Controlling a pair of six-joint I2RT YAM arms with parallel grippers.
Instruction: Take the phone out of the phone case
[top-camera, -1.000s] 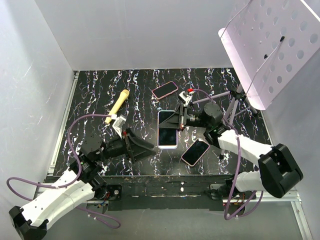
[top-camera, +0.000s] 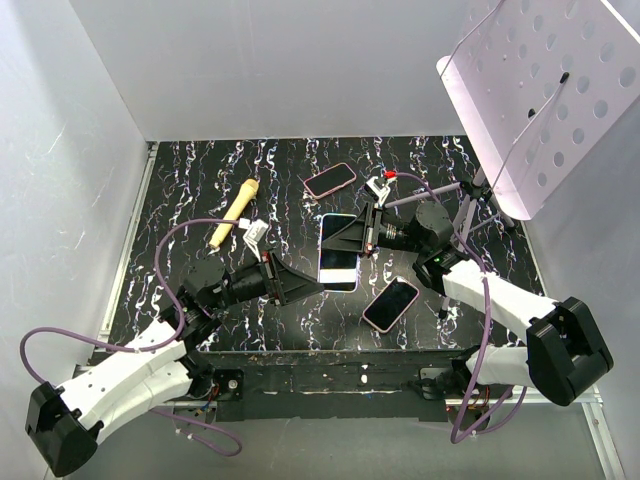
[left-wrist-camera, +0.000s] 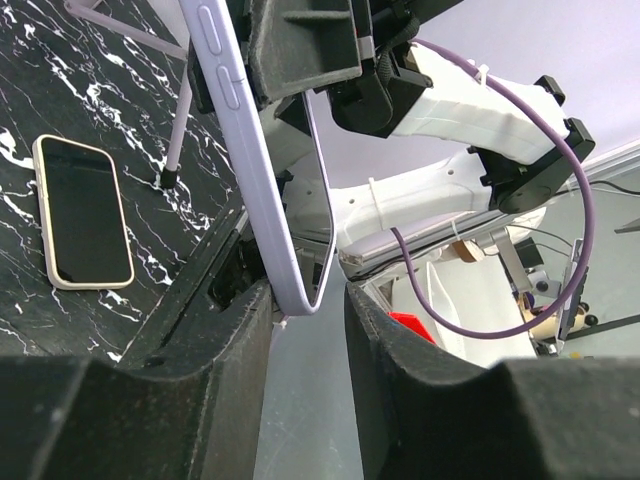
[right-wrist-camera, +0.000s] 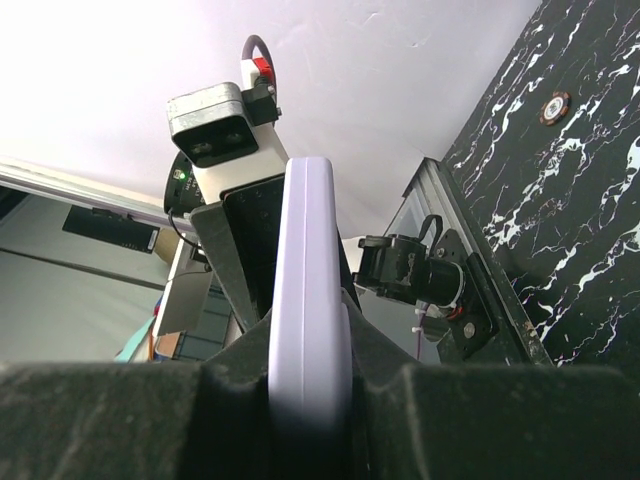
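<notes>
A phone in a pale lilac case (top-camera: 338, 270) is held up over the table by my right gripper (top-camera: 350, 232), which is shut on it; in the right wrist view its side (right-wrist-camera: 308, 280) fills the middle. In the left wrist view the case's lower corner (left-wrist-camera: 290, 285) reaches between the fingertips of my left gripper, which is part open around it. From the top, my left gripper (top-camera: 311, 286) sits at the lower left edge of the phone. Whether the fingertips touch the case I cannot tell.
A second phone (top-camera: 390, 305) lies at the lower right, another (top-camera: 329, 180) at the back. A yellow tool (top-camera: 234, 213) lies at the left. A perforated pink panel (top-camera: 540, 100) on a metal stand (top-camera: 470, 205) occupies the right side.
My left gripper has moved right, up to the phone's lower edge. My right gripper has shifted slightly right with the phone in it.
</notes>
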